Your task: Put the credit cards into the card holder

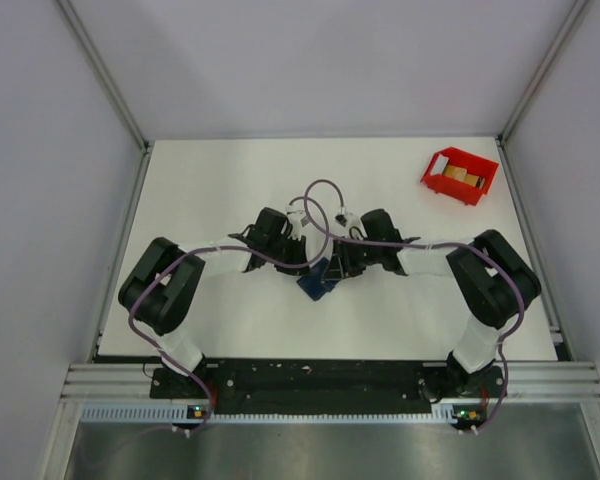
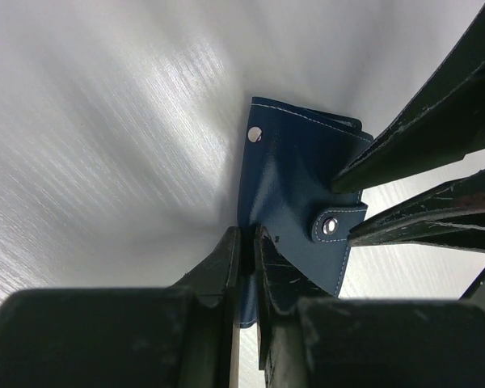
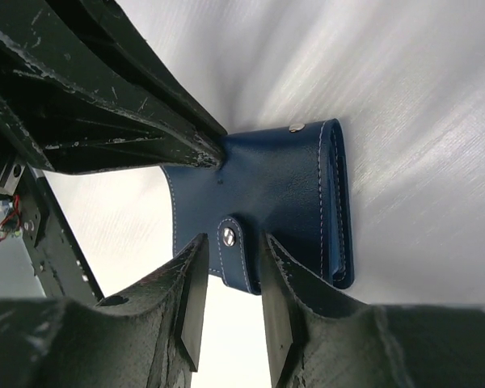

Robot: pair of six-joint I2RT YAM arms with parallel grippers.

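Observation:
A navy leather card holder (image 1: 315, 284) with a snap tab lies on the white table between my two grippers in the middle of the top view. My left gripper has its fingertips at the holder's long edge; whether they grip it is unclear. My right gripper is over the holder by its snap tab (image 2: 330, 226), fingertips close together with a narrow gap. The other arm's fingers reach into each wrist view over the holder. I cannot make out any loose cards on the holder.
A red tray (image 1: 460, 192) with cards or small items inside stands at the back right. The table (image 1: 210, 170) is otherwise clear around the two arms.

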